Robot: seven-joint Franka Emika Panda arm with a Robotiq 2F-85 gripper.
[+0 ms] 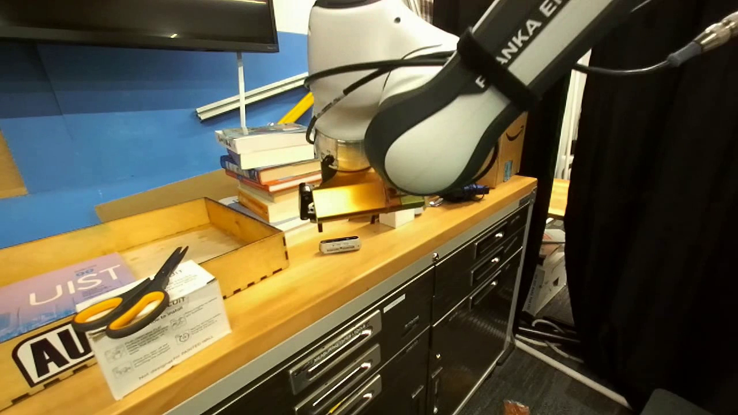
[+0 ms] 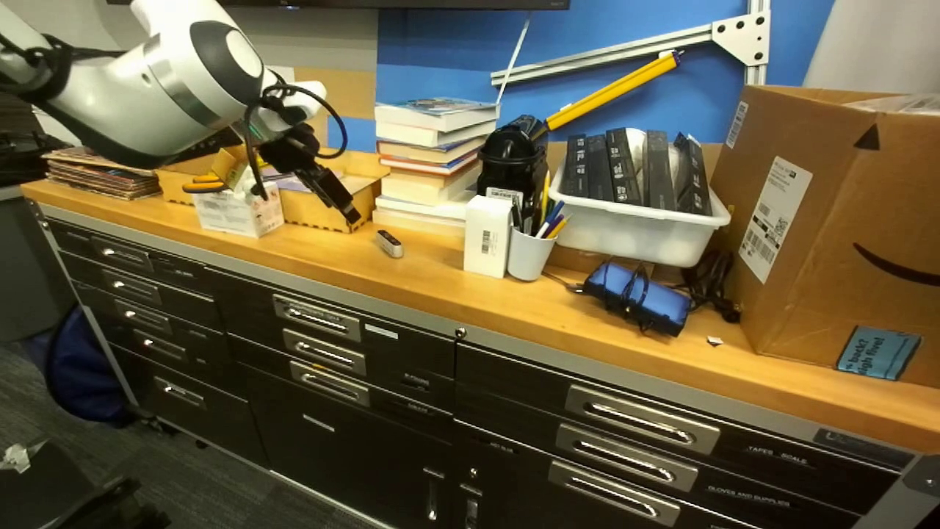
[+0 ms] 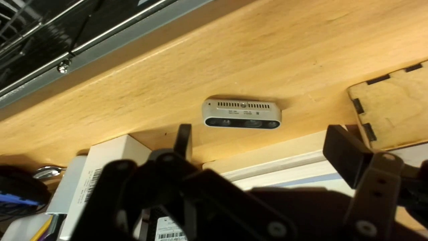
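A small silver bar-shaped camera (image 3: 241, 114) with a black lens strip lies on the wooden bench top. It also shows in exterior view 1 (image 1: 339, 245) and in exterior view 2 (image 2: 388, 243). My gripper is open, its two fingers wide apart and nothing between them. Seen from the wrist, the camera lies just beyond the fingertips, within the width of the gap. Exterior view 2 has the gripper (image 2: 350, 215) above the bench, a little up and left of the camera, not touching it. In exterior view 1 the arm hides most of the fingers.
Behind stands a stack of books (image 2: 432, 167). A white box (image 2: 487, 235) and a pen cup (image 2: 529, 256) are to its right. The wooden tray (image 1: 252, 252) and a carton (image 1: 162, 339) bearing scissors (image 1: 138, 301) lie on the other side. Bench front is clear.
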